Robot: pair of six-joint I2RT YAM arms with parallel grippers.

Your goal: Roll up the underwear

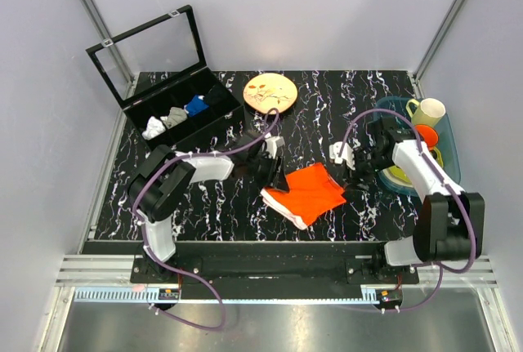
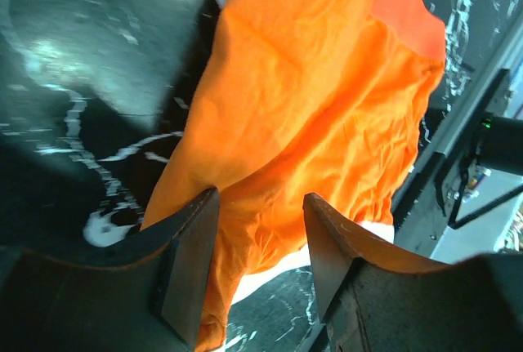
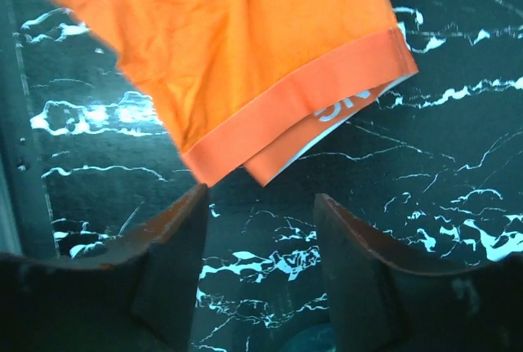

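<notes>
The orange underwear lies on the dark marbled table, its white edge toward the lower left. At its left end, my left gripper is low over the cloth. In the left wrist view its fingers stand apart, with a raised orange fold by the left finger and cloth showing in the gap; contact is unclear. My right gripper is beside the waistband end. The right wrist view shows that gripper open, with bare table between its fingertips and the waistband just beyond, slightly folded over a lettered band.
An open black box with several rolled cloths stands at the back left. Behind the underwear sits a peach plate. A blue basket holding cups is at the right, close to the right arm.
</notes>
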